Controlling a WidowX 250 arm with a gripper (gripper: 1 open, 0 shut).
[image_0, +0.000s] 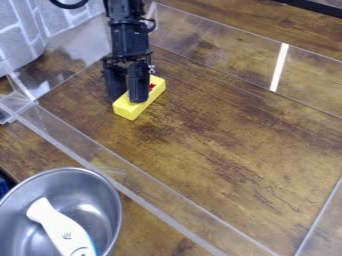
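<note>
The black gripper (130, 80) reaches down from the top of the camera view onto a yellow block (140, 99), which lies on the wooden floor near the back left, inside clear walls. The fingertips sit over or around the block's upper part. Whether they touch or grip it cannot be told. A small red mark shows on the block beside the fingers.
At the bottom left stands a steel bowl (107, 220) with a white-handled utensil (60, 225) in it, outside the clear wall. The wooden surface (227, 140) to the right of the block is empty.
</note>
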